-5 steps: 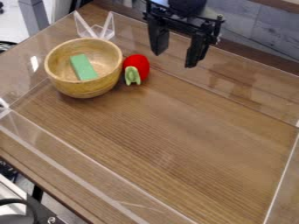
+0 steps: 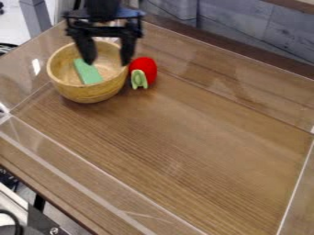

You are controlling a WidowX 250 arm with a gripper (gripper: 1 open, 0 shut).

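Note:
My gripper [image 2: 102, 41], dark and blurred, is over the back of a wooden bowl [image 2: 88, 88] at the upper left, its fingers open. A light green block [image 2: 86, 71] lies in the bowl. A red object with a light green part [image 2: 143, 71] lies on the table just right of the bowl.
The wooden table [image 2: 208, 156] is clear across the middle, right and front. A raised clear plastic edge [image 2: 282, 7] runs along the back right. Cables show at the lower left, off the table.
My gripper has swept left from the back right, past the red object, to over the bowl. The bowl, block and red object look unmoved.

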